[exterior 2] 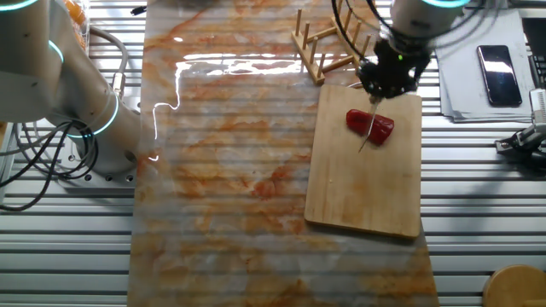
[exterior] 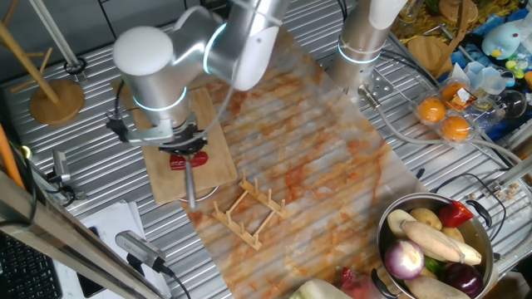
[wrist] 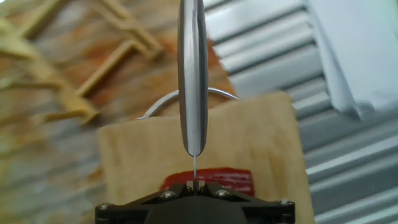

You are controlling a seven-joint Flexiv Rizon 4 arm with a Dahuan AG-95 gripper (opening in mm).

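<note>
A red pepper [exterior: 189,161] lies on the wooden cutting board [exterior 2: 363,192]. My gripper is shut on a knife [wrist: 193,74], whose grey handle reaches away from the fingers in the wrist view. In exterior view 2 the thin blade [exterior 2: 371,128] appears edge-on across the red pepper [exterior 2: 370,125]. The handle in exterior view 1 extends over the board's near edge. Whether the blade touches or has entered the pepper cannot be told. The black fingers hide part of the pepper in the wrist view.
Beside the board stands a wooden peg rack [exterior: 250,213]. A metal pot [exterior: 389,218] full of vegetables is at the lower right in exterior view 1. The column of my own arm [exterior: 359,51] rises at the back. Much of the marbled sheet [exterior 2: 226,170] is clear.
</note>
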